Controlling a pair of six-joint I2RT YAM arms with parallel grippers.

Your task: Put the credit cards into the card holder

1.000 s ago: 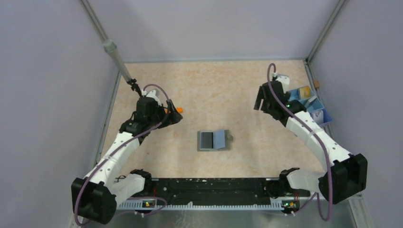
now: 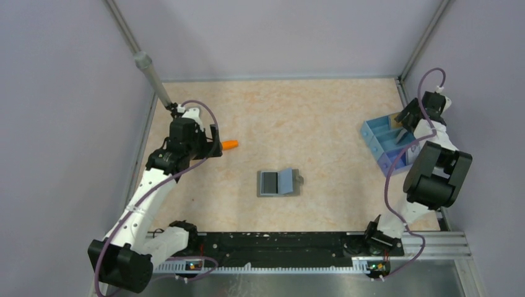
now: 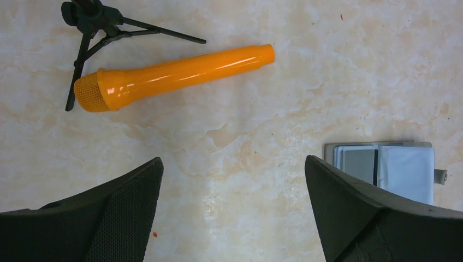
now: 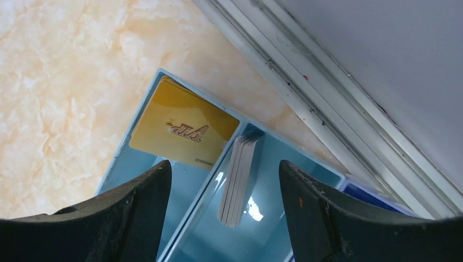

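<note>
A grey card holder with a pale blue panel (image 2: 285,181) lies mid-table; part of it shows in the left wrist view (image 3: 407,169). In the blue compartment box (image 2: 374,141) at the right, gold cards (image 4: 183,124) rest tilted in the end compartment. A stack of pale cards (image 4: 237,183) stands on edge in the neighbouring one, against the divider. My right gripper is over the box, fingers apart on either side of the view of that stack, not touching it. Near the left side of the table, my left gripper is open and empty.
An orange microphone (image 3: 188,75) lies beside a black tripod foot (image 3: 90,33) near my left gripper. Beyond the box runs a metal rail (image 4: 306,93) along the wall. Between card holder and box the table is bare.
My right arm has swung right from beside the box to over it, and its gripper now points down at the compartments. The left arm has drawn back slightly to the left.
</note>
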